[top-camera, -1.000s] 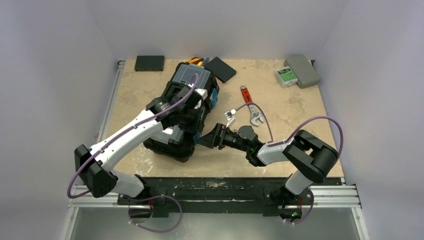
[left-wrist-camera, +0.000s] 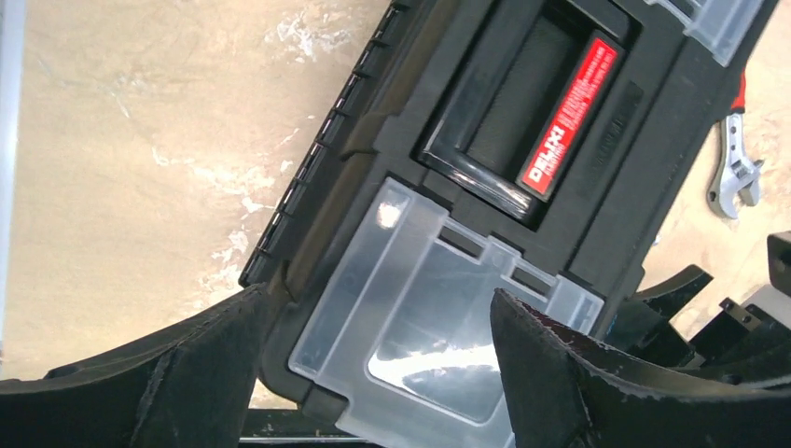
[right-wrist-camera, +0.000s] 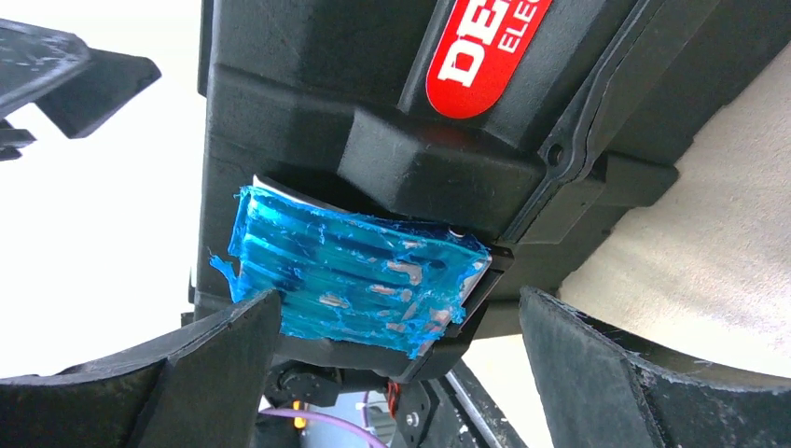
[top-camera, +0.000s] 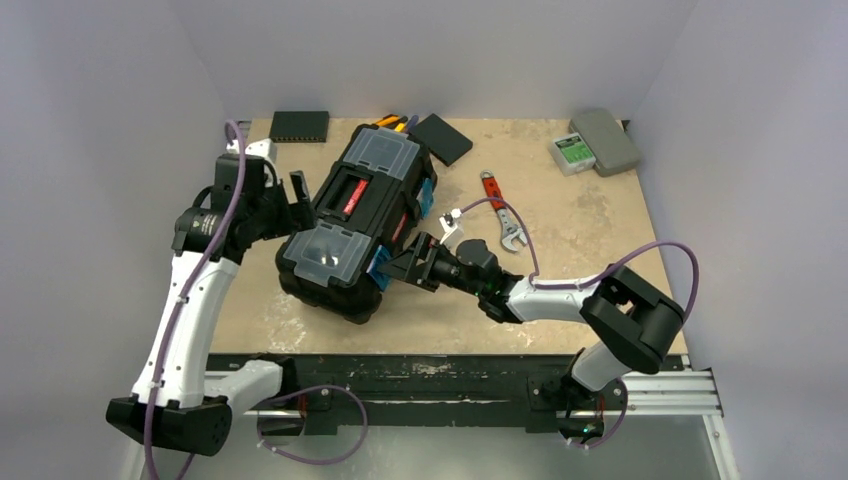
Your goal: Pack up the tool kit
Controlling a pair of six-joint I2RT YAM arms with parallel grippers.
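Observation:
The black toolbox [top-camera: 362, 215] lies slanted on the left half of the table, its lid down, with clear compartment covers and a red-labelled handle recess on top. Blue latches mark its right side; the near blue latch [right-wrist-camera: 359, 271] faces my right gripper, which is open beside it, the latch showing between its fingers. My left gripper [top-camera: 298, 205] hovers over the box's left edge, open and empty, with the near clear cover [left-wrist-camera: 438, 317] below it in the left wrist view. A red-handled adjustable wrench [top-camera: 505, 212] rests on the table to the right of the box.
Along the back lie a dark flat box [top-camera: 299, 126], a black flat case [top-camera: 441, 139] and yellow-orange handled tools [top-camera: 392, 122]. A grey case [top-camera: 605, 142] and a clear box with green contents [top-camera: 573, 153] sit back right. The right half of the table is mostly clear.
My left arm has swung left, from the toolbox's right side across the lid to its left edge. The right gripper has shifted slightly left, towards the near latch.

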